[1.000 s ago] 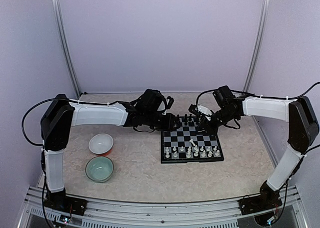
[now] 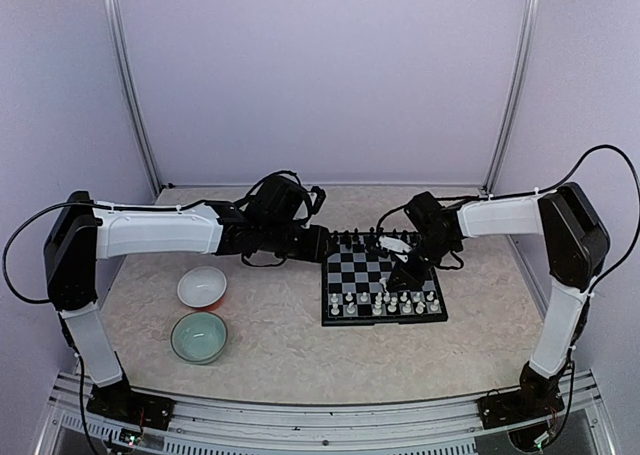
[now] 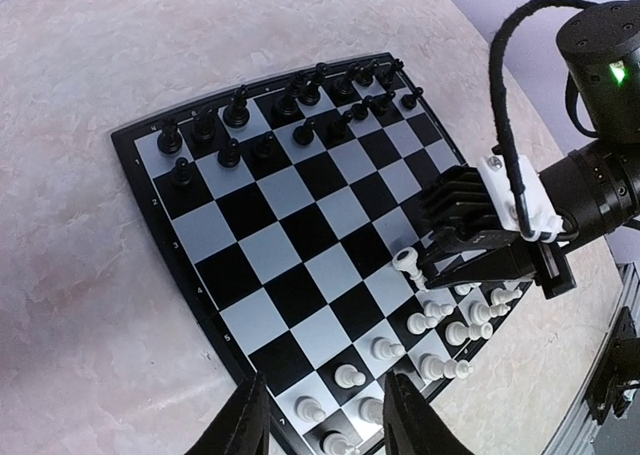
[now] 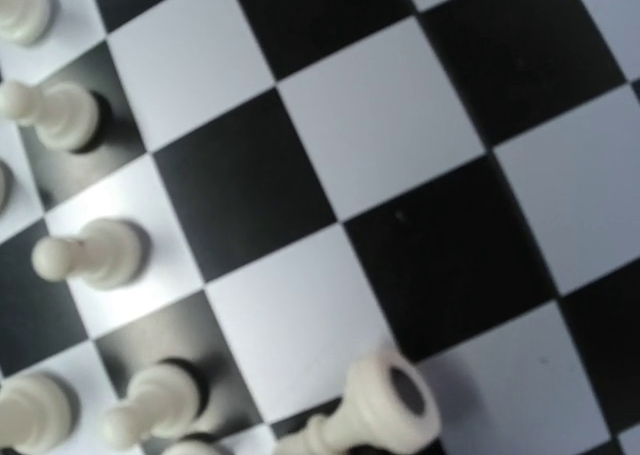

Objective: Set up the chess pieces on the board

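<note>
The chessboard [image 2: 347, 278] lies on the table, black pieces [image 3: 204, 125] along its far side and white pieces [image 3: 431, 366] along its near side. One white piece [image 4: 385, 405] lies on its side on the board, its base towards the middle; its top is cut off in the right wrist view. My right gripper is low over the board, its fingertips right beside this piece. Whether they touch it or how wide they stand cannot be made out. Open and empty, my left gripper hangs above the board's left side.
A white bowl [image 2: 202, 274] and a green bowl [image 2: 199, 357] stand on the table left of the board. Several middle squares are free. The standing white pieces are close to my right fingertips.
My left arm has drawn back to the left. My right gripper has come down and left, towards the lying white piece. In the last second both arms have clearly moved.
</note>
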